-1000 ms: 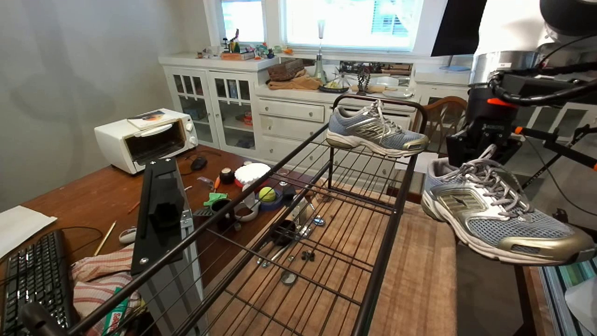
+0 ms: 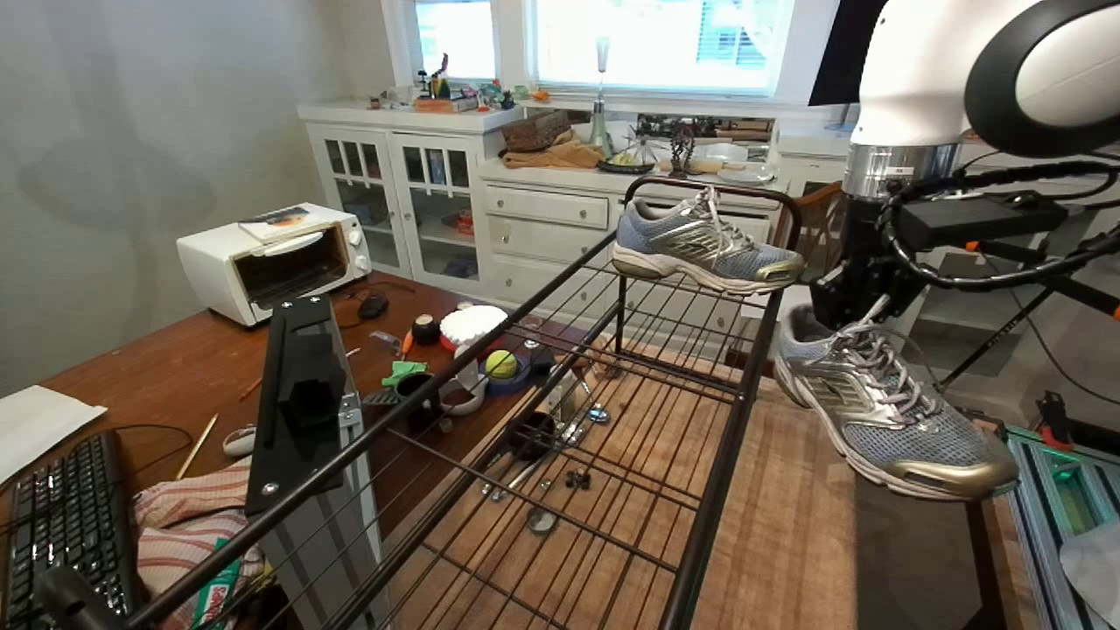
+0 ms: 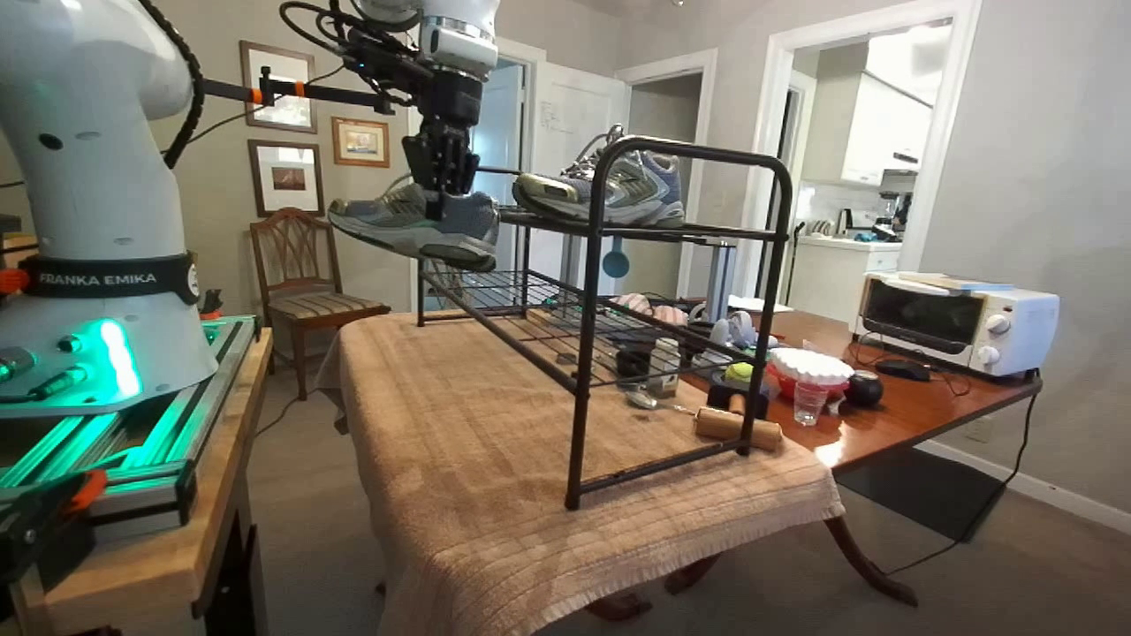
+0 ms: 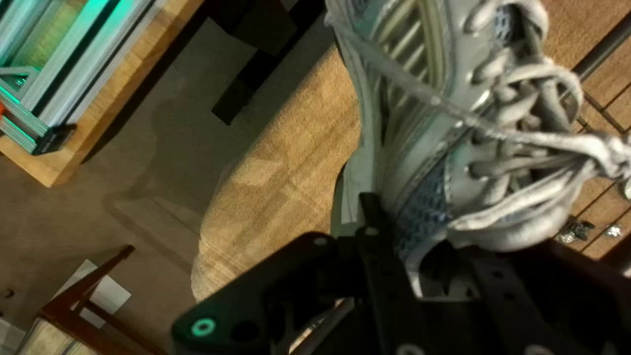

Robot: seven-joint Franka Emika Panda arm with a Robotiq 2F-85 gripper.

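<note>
A grey-blue running shoe (image 2: pixel 892 415) with gold trim hangs in the air beside the rack's long side, its toe pointing away from the rack. My gripper (image 3: pixel 436 201) is shut on this shoe near its heel opening, one finger showing along its outer side. In the wrist view the shoe's laces (image 4: pixel 526 118) fill the upper right, and my gripper covers its heel end. The matching shoe (image 2: pixel 698 247) rests on the top shelf of the black wire rack (image 2: pixel 724 451), at the far end.
Much of the rack's top shelf is bare wire. Below stands a table covered by a tan cloth (image 3: pixel 466 456), with a rolling pin (image 3: pixel 732 426) near the rack's foot. A toaster oven (image 3: pixel 954 323) and bowls sit farther off. A chair (image 3: pixel 302 276) stands behind.
The held shoe and my gripper have moved left in exterior view 1, closer to the rack. The shoe has turned, its toe now lower. The other shoe has stayed put.
</note>
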